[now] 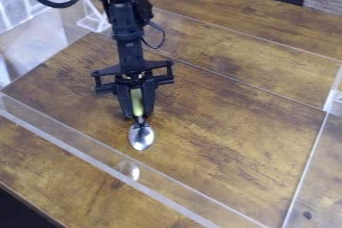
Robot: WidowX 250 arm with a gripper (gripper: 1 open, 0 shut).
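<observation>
My black gripper (136, 106) is low over the wooden table (234, 132), left of centre, shut on the pale yellow-green handle of a metal spoon (142, 137). The spoon's silver bowl points toward the near side of the table, below the fingers. Whether it rests on the wood or is just above it I cannot tell.
Clear plastic walls run along the left, front and right of the work area. A dark slot lies at the back right. The wood to the right and behind is clear.
</observation>
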